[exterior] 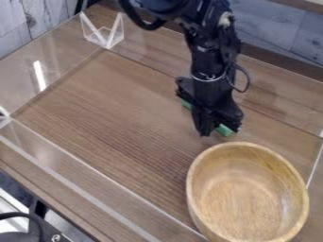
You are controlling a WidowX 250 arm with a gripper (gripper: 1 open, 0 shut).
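Observation:
The black arm comes down from the top, its gripper (206, 121) low over the tabletop in the middle right. Directly under and behind it lies a green object (228, 128), partly hidden by the gripper. Whether the fingers are open, shut or holding it is hard to tell.
A large round wooden bowl (246, 194) stands at the lower right, just in front of the gripper. A clear plastic V-shaped stand (104, 30) is at the back left. The left and middle of the table (101, 123) are clear. A black cable lies at the lower left corner.

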